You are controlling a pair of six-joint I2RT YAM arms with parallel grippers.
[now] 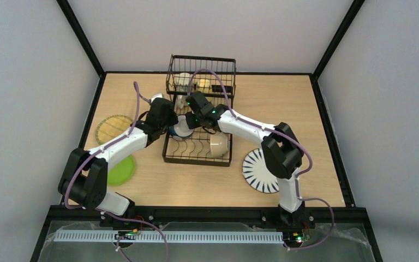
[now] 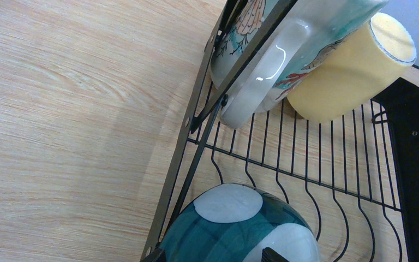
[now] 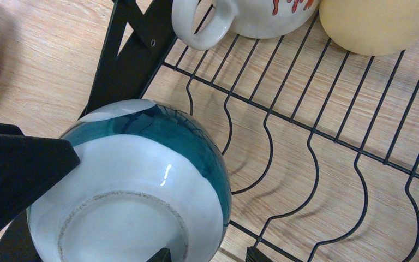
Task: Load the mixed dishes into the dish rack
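Observation:
A teal-and-white bowl [image 1: 181, 128] rests tilted on the left side of the black dish rack's [image 1: 197, 160] lower tier, its base facing the right wrist camera. My left gripper is open at the bowl's left side; the bowl [image 2: 229, 218] shows between its spread fingers. On the other side, my right gripper has its fingers apart, with the bowl's edge [image 3: 218, 191] between them. Whether any finger touches the bowl is hard to tell. A white cup [image 1: 219, 145] lies in the rack's front right.
A patterned mug [image 2: 283, 60] and a yellow cup [image 2: 354, 71] occupy the upper tier. Left of the rack lie a yellowish plate [image 1: 113, 129] and a green plate [image 1: 121, 171]. A blue-striped plate [image 1: 258, 172] is at right. The front middle table is clear.

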